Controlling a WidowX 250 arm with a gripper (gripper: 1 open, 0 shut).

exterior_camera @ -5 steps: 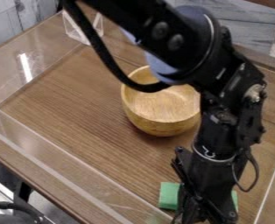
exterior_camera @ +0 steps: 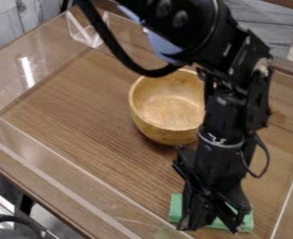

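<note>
The black gripper (exterior_camera: 193, 213) hangs low at the bottom right, its fingers down over a green flat object (exterior_camera: 236, 222) near the front edge. It looks shut, with nothing visible between its fingers, though the arm hides part of the green object. A wooden bowl (exterior_camera: 161, 103) stands behind the gripper, upright, its right side partly hidden by the arm.
The wooden table (exterior_camera: 75, 112) is clear on the left. A clear plastic edge runs along the front, and clear stands sit at the far left corner. A grey marbled panel is at the back right.
The arm and gripper have moved up slightly from lower over the green object, which shows a little more now. The bowl has not moved.
</note>
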